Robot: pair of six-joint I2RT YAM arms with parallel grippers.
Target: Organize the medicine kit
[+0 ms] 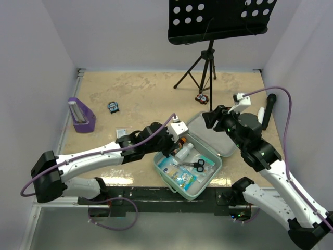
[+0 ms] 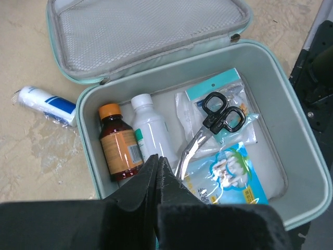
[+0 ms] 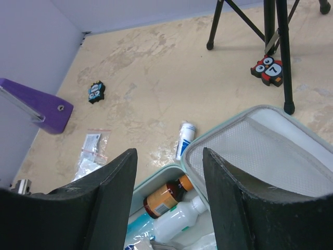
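Observation:
The medicine case (image 1: 216,169) lies open at the front of the table. Inside it, black-handled scissors (image 2: 213,124) rest over a clear packet (image 2: 186,112) and a blue cotton-swab bag (image 2: 231,174). Beside them lie a brown bottle (image 2: 119,146) with an orange cap and a white bottle (image 2: 152,130). My left gripper is over the case, shut with nothing between its fingers; the scissors' blades lie just outside them. Right of the case's upper end, my right gripper stands open and empty.
A wrapped white-and-blue roll (image 2: 48,105) lies outside the case. Bagged flat packets (image 3: 89,153) are on the table to the left, near a purple holder (image 1: 81,115). The mesh lid (image 3: 244,151) lies folded back; a tripod stand (image 1: 210,62) rises behind.

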